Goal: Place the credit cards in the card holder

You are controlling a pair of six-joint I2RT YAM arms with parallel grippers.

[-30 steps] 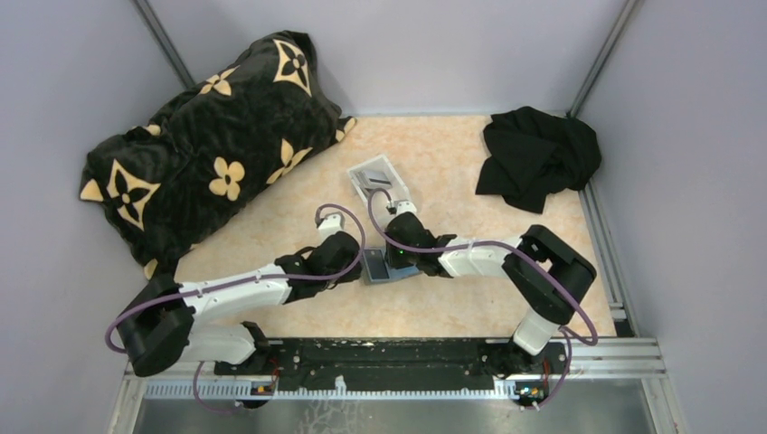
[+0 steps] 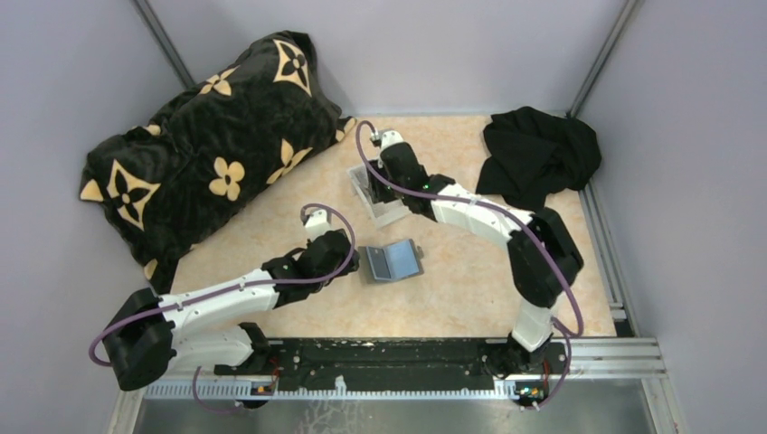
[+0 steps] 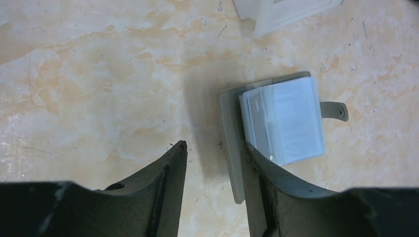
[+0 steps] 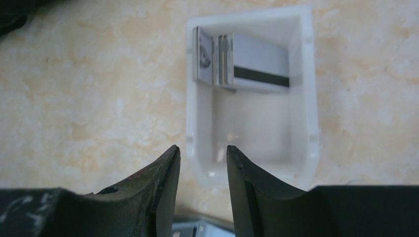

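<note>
The grey card holder lies opened on the table, its clear sleeves uppermost and its strap sticking out. My left gripper hovers by the holder's left edge, part open, nothing between its fingers. Farther back stands a white tray; silvery cards, one with a dark stripe, lean in its far end. A thinner upright card rests in the same corner. Over the tray's near side, my right gripper is part open and empty. The top view has both pairs of fingertips mostly hidden.
A dark patterned cushion fills the back left. Black cloth lies at the back right. Bare table extends to the right of the holder.
My right gripper has swung away from above the card holder, back to the white tray. The left arm has drawn slightly left from the holder. Tray and holder stay in place.
</note>
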